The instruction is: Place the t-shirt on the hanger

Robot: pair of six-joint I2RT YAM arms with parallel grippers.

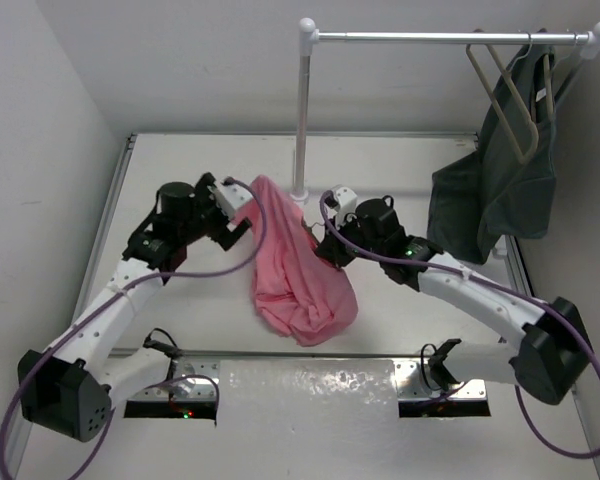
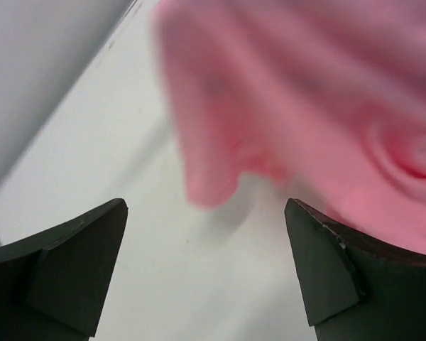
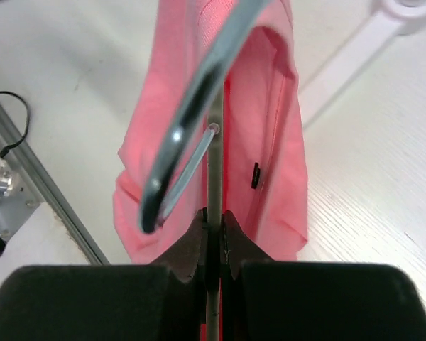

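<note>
The pink t-shirt (image 1: 302, 285) hangs bunched in the middle of the top view, its upper part stretching to the upper left. In the right wrist view, my right gripper is shut on the thin grey-green bar of the hanger (image 3: 215, 174), with pink cloth (image 3: 270, 142) draped around it. A bit of the hanger (image 1: 309, 232) shows beside that gripper in the top view. My left gripper is parted, with no cloth between its fingers; the shirt (image 2: 220, 142), blurred, is just beyond them. How far the hanger reaches inside the shirt is hidden.
A white rack with a horizontal rail (image 1: 430, 38) and an upright post (image 1: 302, 120) stands behind. Dark green garments (image 1: 510, 160) and a bare beige hanger (image 1: 528, 110) hang at its right end. The table's left back area is clear.
</note>
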